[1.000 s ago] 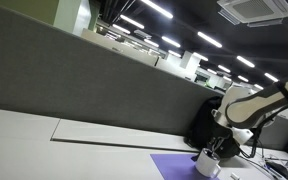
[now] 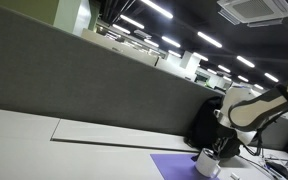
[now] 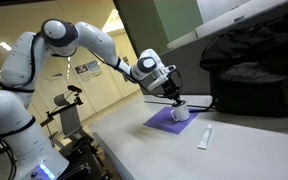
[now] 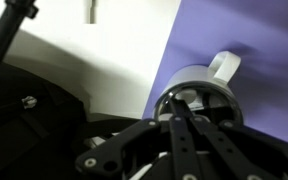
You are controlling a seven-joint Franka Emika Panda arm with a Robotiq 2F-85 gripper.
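Observation:
A white mug (image 3: 180, 112) stands upright on a purple mat (image 3: 168, 123) on the white table. In exterior view 1 the same mug (image 2: 207, 163) is near the bottom right, with the mat (image 2: 174, 165) under it. Directly over the mug's mouth is my gripper (image 3: 176, 101), pointing down. The wrist view has the mug (image 4: 197, 76) below the gripper, its handle towards the upper right. The fingers are together over the dark opening, with nothing seen between them. How deep the tips reach is hard to tell.
A black bag (image 3: 259, 75) sits behind the mug and to its right. A white marker-like object (image 3: 205, 136) lies on the table right of the mat. A grey partition (image 2: 94, 75) runs along the back. Open table lies in front.
The arm and gripper have shifted slightly at the mug, with the arm a little lower now. The mug and mat look unmoved.

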